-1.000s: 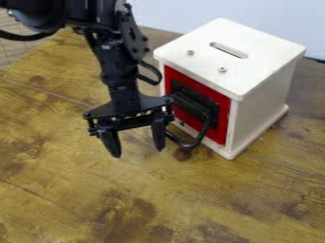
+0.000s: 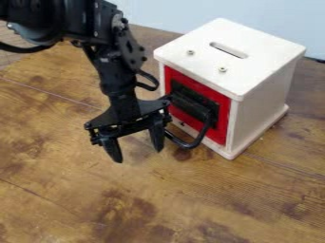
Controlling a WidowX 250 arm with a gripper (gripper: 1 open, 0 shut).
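My black gripper (image 2: 136,145) hangs low over the wooden floor surface in the camera view, fingers open with nothing between them, just left of a white box (image 2: 254,66). The box has a slot on top and a red front (image 2: 216,138) holding a black panel. A black curved handle or loop near the lower front reaches out close to my gripper's right side; whether they touch, I cannot tell.
The wooden surface (image 2: 76,199) is clear in front and to the left. A pale wall stands behind the box. Black cables run along the arm.
My gripper has shifted very slightly left and down. The box looks unchanged.
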